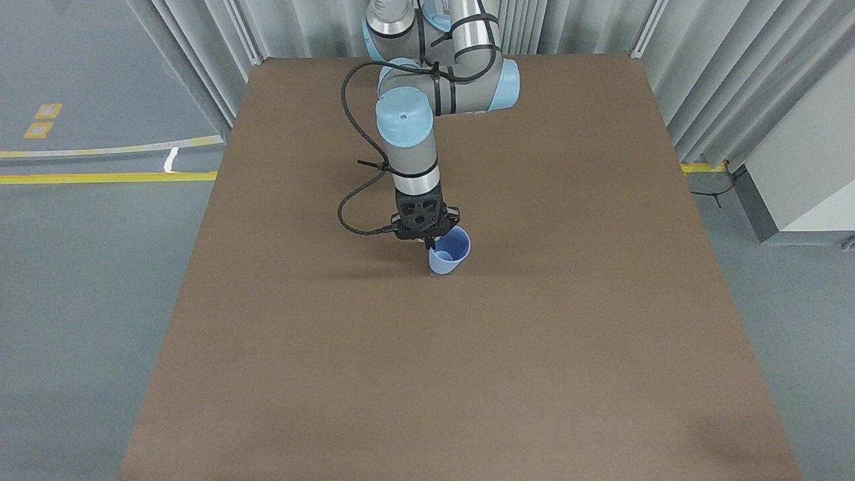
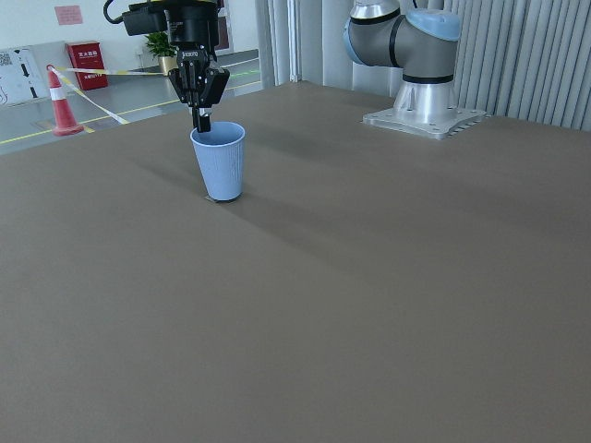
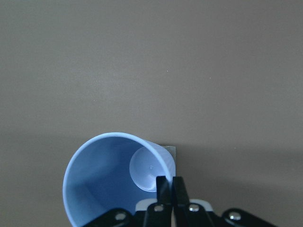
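A light blue ribbed cup [image 1: 449, 256] stands at the middle of the brown table [image 1: 449, 361], just below my black gripper [image 1: 430, 244]. In the left view the cup [image 2: 220, 166] is upright, with the gripper [image 2: 201, 125] pointing down at its rim. In the wrist view the gripper has its two fingertips close together on the rim of the cup [image 3: 104, 179], shut on that wall. A small pale flat patch [image 3: 169, 150] lies under the cup's edge.
The table is otherwise bare, with free room all round. The arm's base [image 2: 425, 115] stands at the back. A pillar [image 1: 801, 160] and curtains lie beyond the table's edges.
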